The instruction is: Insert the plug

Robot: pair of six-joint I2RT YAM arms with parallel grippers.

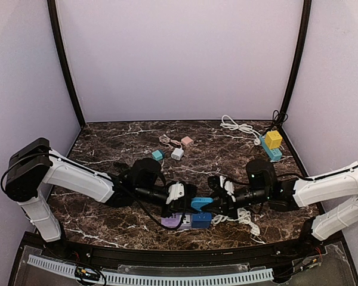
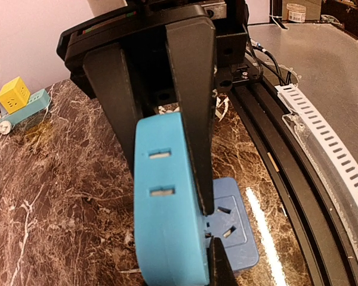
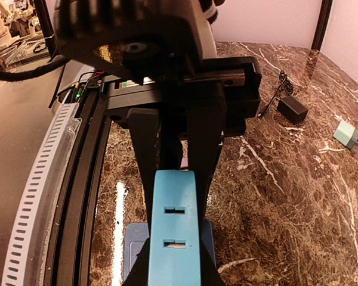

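A light blue plug [image 1: 201,201] with two slots on its face is held between the two grippers, above a dark blue socket [image 2: 231,217] at the front centre. My left gripper [image 1: 193,205] is shut on the plug from the left. My right gripper [image 1: 210,207] reaches it from the right, with fingers either side of the plug in the left wrist view; whether they grip it is unclear. A lilac strip [image 1: 170,219] lies beside the socket, partly hidden by the left arm.
A yellow cube [image 1: 273,139] on a teal power strip [image 1: 274,153], white cables, small teal, white and pink adapters stand at the back. The marble middle behind the arms is mostly clear. A black rail runs along the front edge.
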